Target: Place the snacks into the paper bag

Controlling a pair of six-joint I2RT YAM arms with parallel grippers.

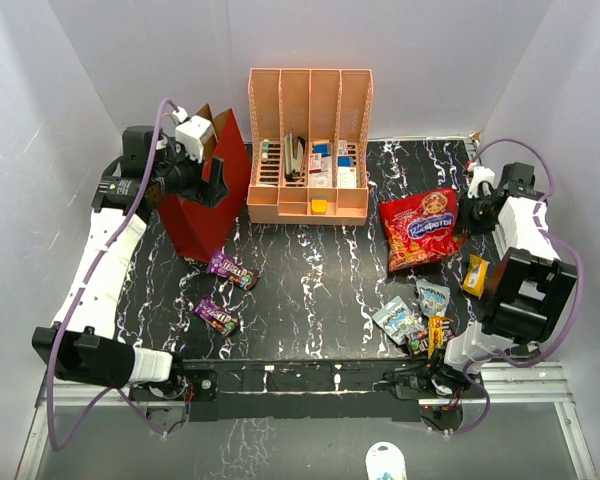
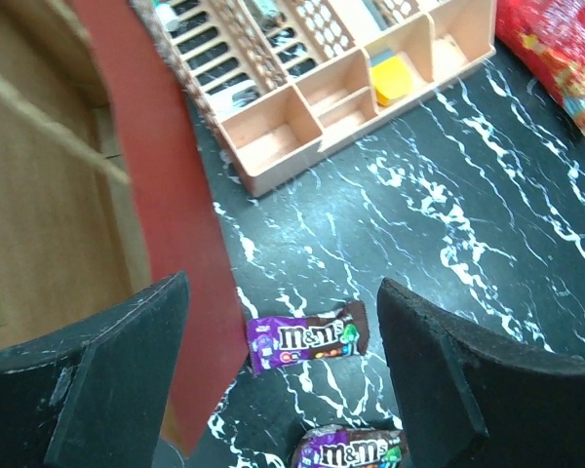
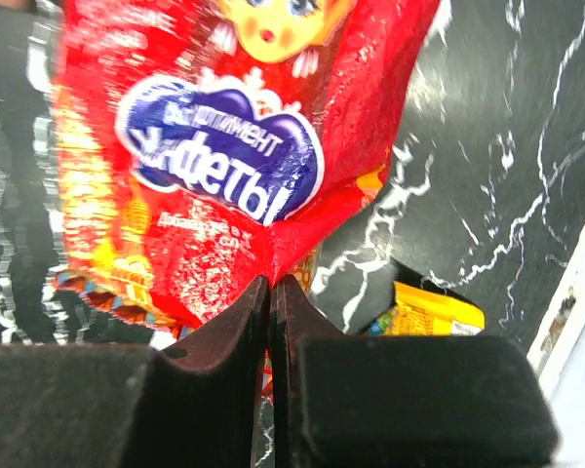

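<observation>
The large red snack bag [image 1: 415, 225] lies on the right of the marble table, its edge pinched in my right gripper. My left gripper hangs part open, empty, by the red paper bag [image 1: 205, 215], whose brown inside shows in the left wrist view. Two purple M&M's packs [image 1: 230, 268] [image 1: 217, 317] lie right of and below the paper bag. At the front right are blue packets [image 1: 398, 320], a yellow pack [image 1: 475, 274] and other small packs [image 1: 430, 340].
A peach organizer [image 1: 307, 210] with small items stands at the back centre. The middle of the table [image 1: 320, 290] is clear. Walls bound the sides and back.
</observation>
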